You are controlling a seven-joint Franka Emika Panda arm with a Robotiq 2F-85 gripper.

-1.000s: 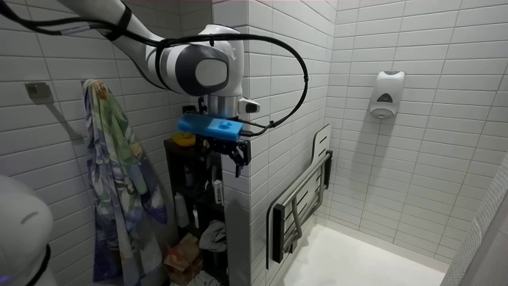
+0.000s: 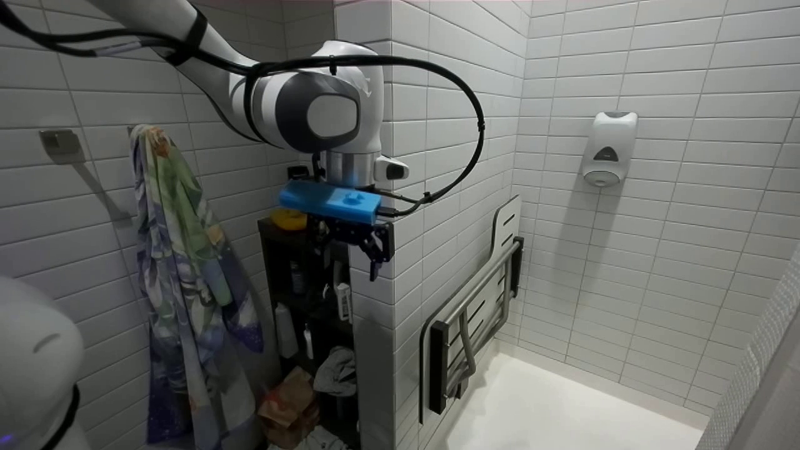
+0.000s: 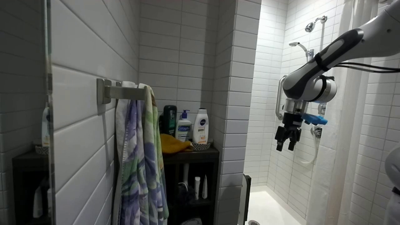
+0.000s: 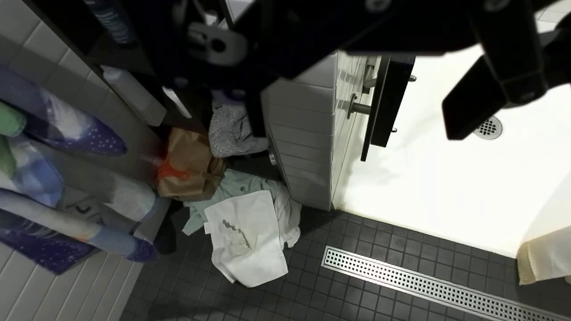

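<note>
In exterior view 2 my gripper (image 3: 285,146) hangs in mid-air, pointing down, its two fingers apart and nothing between them. The wrist view also shows the fingers (image 4: 471,107) spread wide, above the floor and the shower edge. A patterned towel (image 2: 184,262) hangs on the left wall, apart from the gripper. On the dark shelf unit (image 3: 215,165) stand several bottles, among them a Cetaphil pump bottle (image 3: 183,127) and a white Nivea bottle (image 3: 201,127). An orange cloth (image 3: 170,144) lies in front of them.
Close to the gripper is the tiled wall corner (image 2: 375,315). A folded shower seat (image 2: 472,315) juts from that wall. White cloth (image 4: 249,235) and a paper bag (image 4: 187,166) lie on the floor. A soap dispenser (image 2: 609,150) hangs on the far wall; the shower floor (image 2: 555,412) is clear.
My arm and gripper sit very slightly lower than a second ago. Nothing else has visibly moved.
</note>
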